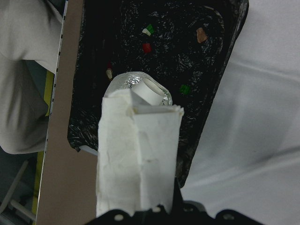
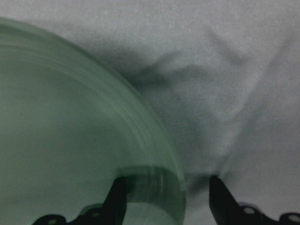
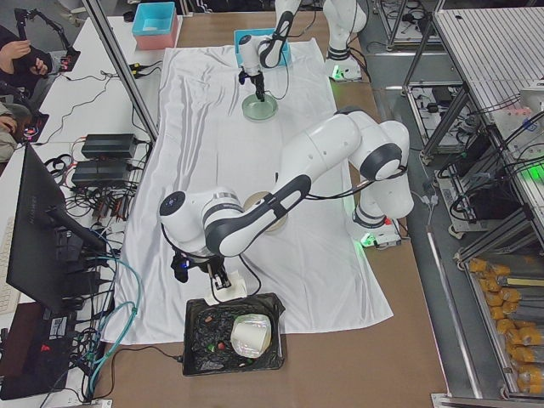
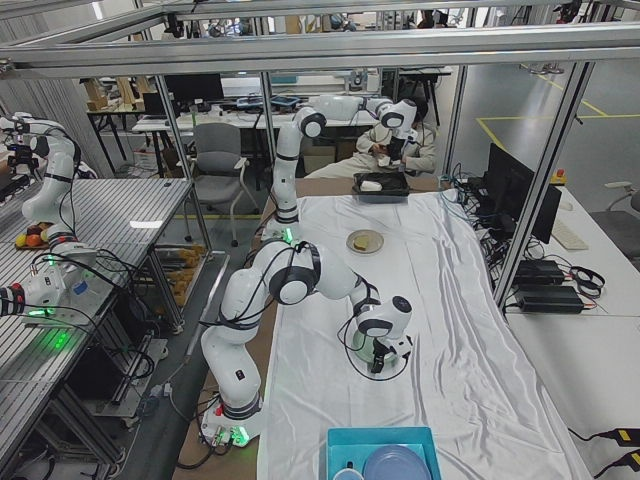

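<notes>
My left gripper (image 3: 219, 280) is shut on a white folded paper (image 1: 138, 154), held above the near edge of a black-lined tray (image 3: 204, 340). The tray holds a foil container with a white cylinder (image 1: 148, 91) and small coloured scraps. At the other end, my right gripper stands open at the rim of a green plate (image 2: 84, 122), its fingertips either side of the rim.
A tan plate (image 4: 365, 241) with a yellow item sits mid-table, partly hidden by my left arm in the left camera. A blue bin (image 4: 380, 440) holds dishes. Much of the white cloth is clear.
</notes>
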